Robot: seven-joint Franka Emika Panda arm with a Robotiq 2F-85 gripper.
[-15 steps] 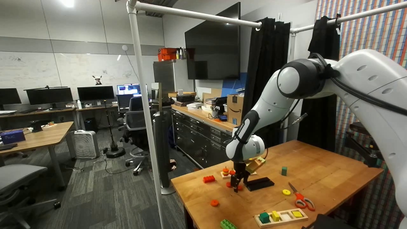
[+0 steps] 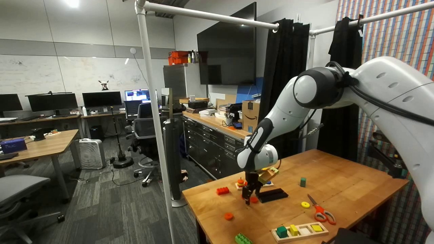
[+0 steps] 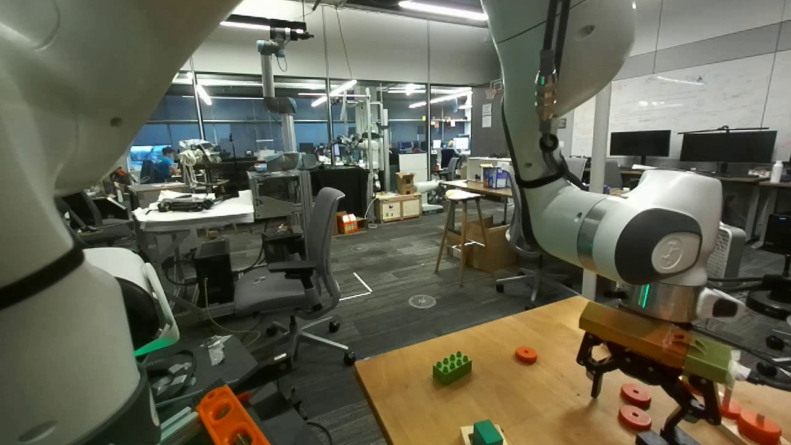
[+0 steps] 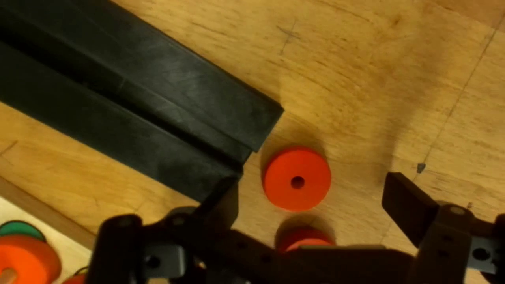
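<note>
My gripper is low over the table, its black fingers spread wide with nothing held between them. In the wrist view a red ring with a small centre hole lies flat in the gap between the fingers, apart from both. A second red ring is partly hidden by the gripper body. Beside the left finger, a black grooved block runs up to the left, its corner near the first ring. At the lower left, an orange-red ring sits on a peg of a pale wooden board.
Another orange ring lies alone nearer the front. Red and green toy bricks, a yellow ring, scissors, a green block and a shape tray are spread around. The table's far right is clear.
In exterior view 1 my gripper has shifted slightly left. The black block and the red ring beside it have also moved slightly left.
</note>
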